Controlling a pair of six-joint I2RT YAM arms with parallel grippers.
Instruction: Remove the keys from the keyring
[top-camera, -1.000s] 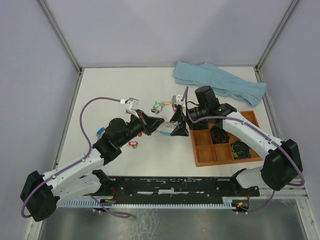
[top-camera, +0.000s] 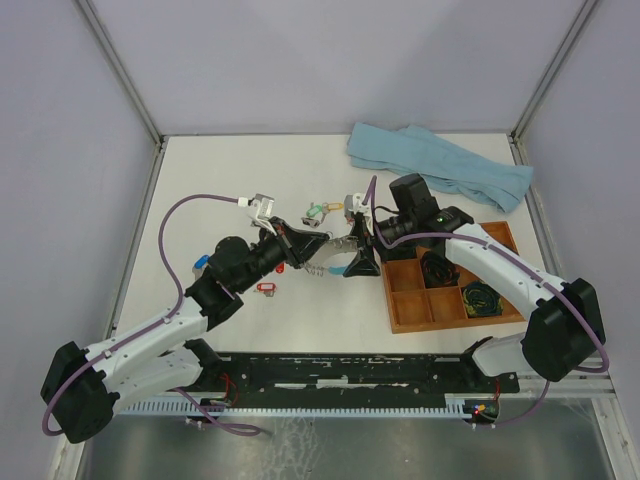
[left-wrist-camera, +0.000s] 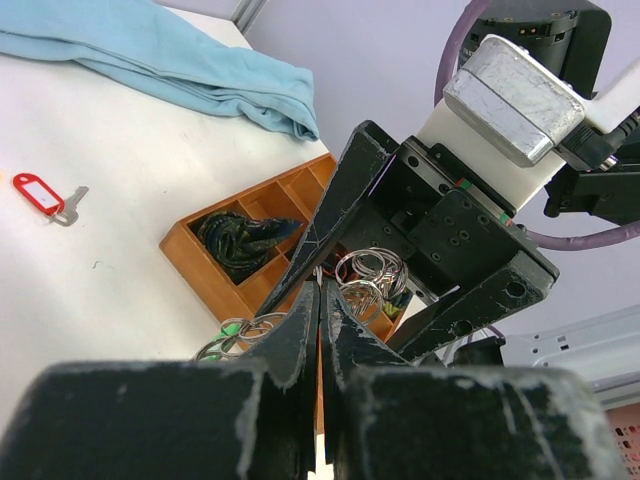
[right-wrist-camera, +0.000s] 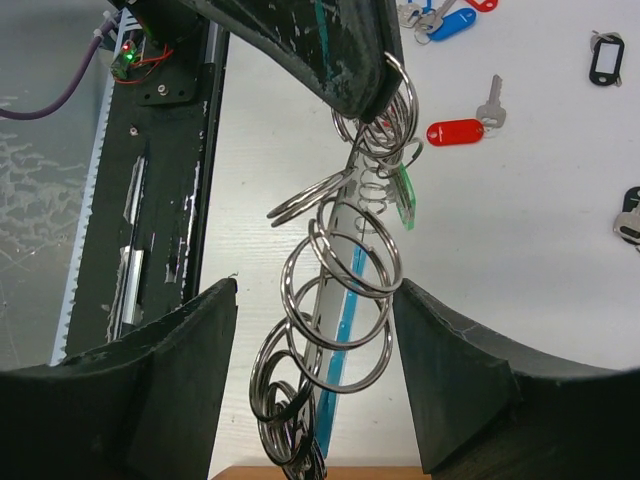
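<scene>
A bunch of linked keyrings (right-wrist-camera: 340, 260) hangs between the arms over the table's middle. My left gripper is shut on the rings at its tips; in the right wrist view a fingertip of it holds the upper cluster, where a key with a green tag (right-wrist-camera: 405, 200) hangs. My right gripper is part open, its two fingers either side of the lower rings and the long light blue strip behind them. Whether those rings touch the fingers is unclear.
A wooden compartment box (top-camera: 410, 310) stands at right, a blue cloth (top-camera: 430, 160) at the back right. Loose tagged keys, such as a red tag (right-wrist-camera: 455, 131), lie about the left and middle of the white table.
The rings hanging between the grippers look slightly more spread out in the top view. Both arms are nearly unmoved.
</scene>
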